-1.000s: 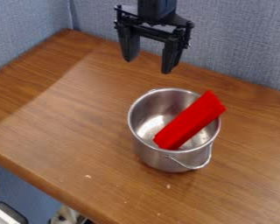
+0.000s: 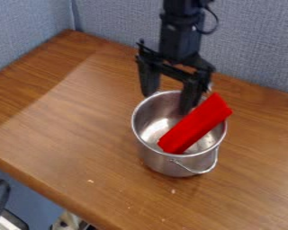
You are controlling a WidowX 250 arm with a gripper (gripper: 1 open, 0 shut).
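A silver metal pot [image 2: 153, 135] with a wire handle stands right of centre on the wooden table [image 2: 62, 135]. A long red block [image 2: 197, 121] lies tilted inside it, its upper end over the right rim. My black gripper [image 2: 173, 79] hangs just above and behind the pot, its fingers open and pointing down, with nothing seen between them.
A grey textured wall [image 2: 261, 45] runs along the back. The table's left and right sides are bare. A dark object [image 2: 0, 193] shows at the lower left edge.
My gripper has come down and toward the front, closer to the pot and red block. The pot and block are unmoved.
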